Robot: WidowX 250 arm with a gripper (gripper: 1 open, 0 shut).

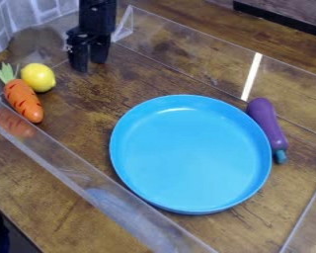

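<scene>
The black gripper (90, 52) hangs at the upper left over the wooden floor of a clear-walled tray, open, just right of and behind a yellow lemon (39, 77). An orange carrot (24, 100) with a green top lies at the left beside the lemon. A large blue plate (190, 153) fills the lower middle, and a purple eggplant (268, 128) lies along its right side.
Clear plastic walls (108, 203) border the wooden surface. Bare wood lies between the gripper and the plate, and toward the back right. A white strip (251, 76) is at the right.
</scene>
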